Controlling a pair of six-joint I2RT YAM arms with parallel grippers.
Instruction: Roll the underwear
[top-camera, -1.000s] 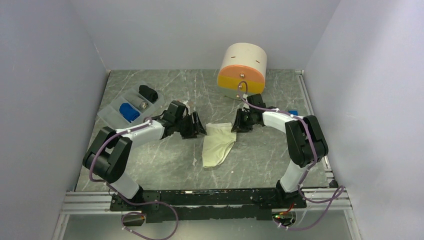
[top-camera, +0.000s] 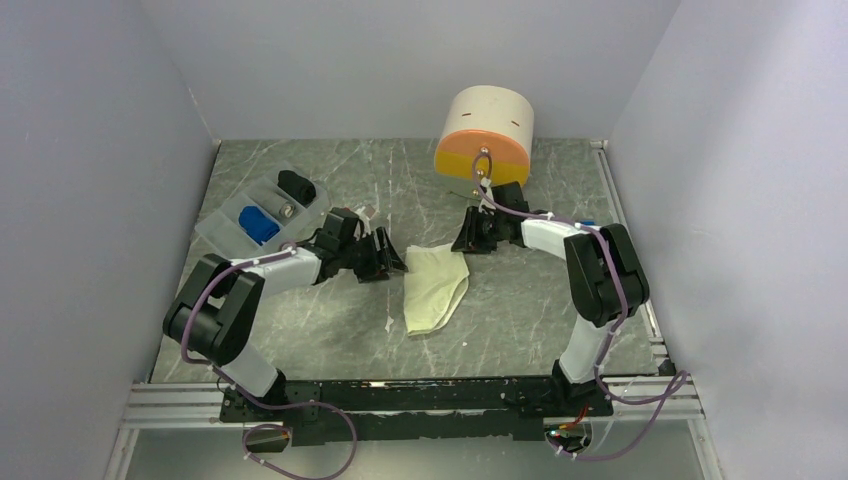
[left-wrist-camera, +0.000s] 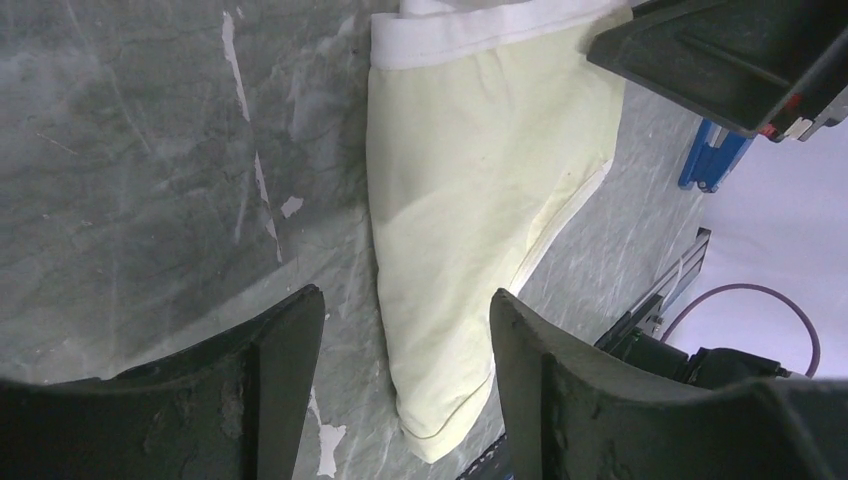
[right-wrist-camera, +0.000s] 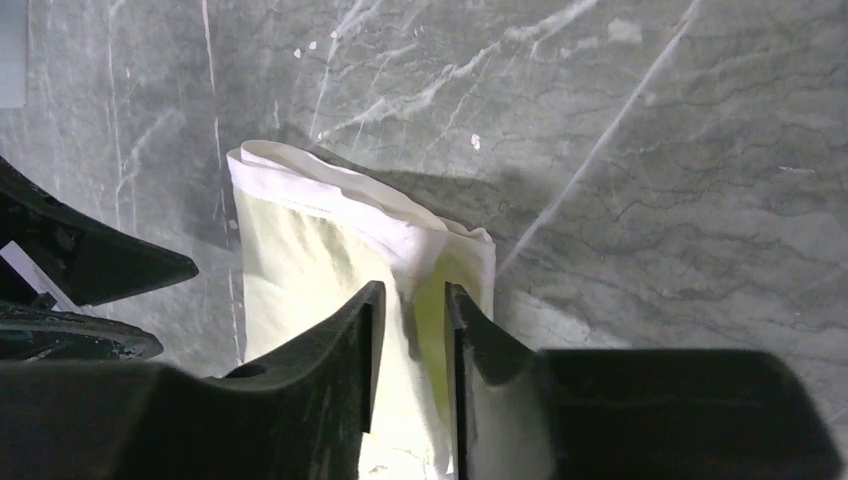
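Note:
The pale yellow underwear (top-camera: 433, 290) lies folded in a narrow strip on the grey table, its white waistband (right-wrist-camera: 300, 195) at the far end. At the far left corner, my left gripper (top-camera: 398, 262) is open; in the left wrist view its fingers (left-wrist-camera: 290, 345) stand wide apart, with cloth visible beyond the gap. My right gripper is at the far right corner, its fingers (right-wrist-camera: 370, 320) part open with a narrow gap. A fold of the right edge shows through that gap; whether the fingers touch it, I cannot tell.
On the left stands a clear divided box (top-camera: 228, 232) holding a blue roll (top-camera: 258, 224) and a black roll (top-camera: 296, 186). A cream and orange drum-shaped container (top-camera: 487, 130) is at the back. Bare table surrounds the underwear at the front.
My right gripper has moved left, in over the far right corner, after lifting back slightly. The left gripper has shifted a little left. The underwear's far end has slid slightly left.

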